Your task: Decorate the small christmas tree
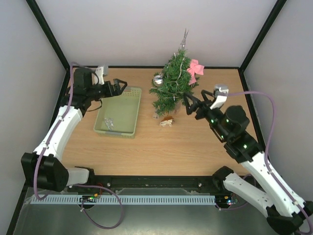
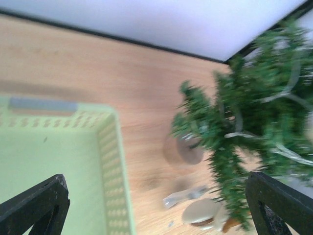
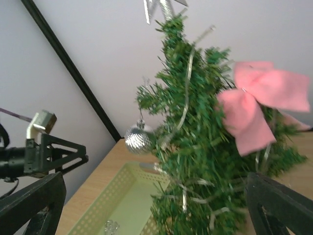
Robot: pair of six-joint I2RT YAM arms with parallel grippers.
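Note:
The small green tree (image 1: pixel 172 81) stands at the back of the table, right of centre, with a silver star (image 1: pixel 184 39) at its top. A pink bow (image 3: pixel 259 100) sits on its right side. From a left branch hangs a silver ball (image 3: pixel 139 138), clear of both grippers. Over the back of the green basket (image 1: pixel 132 128), my left gripper (image 1: pixel 123 86) is open and empty. On the tree's right my right gripper (image 1: pixel 192 102) is also open, its fingers (image 3: pixel 36 208) apart with nothing between them; the tree fills much of its view.
A small clear item lies in the basket, with a grey strip along its front. A small brown and white item (image 1: pixel 167 121) is by the tree's foot. The front of the table is bare.

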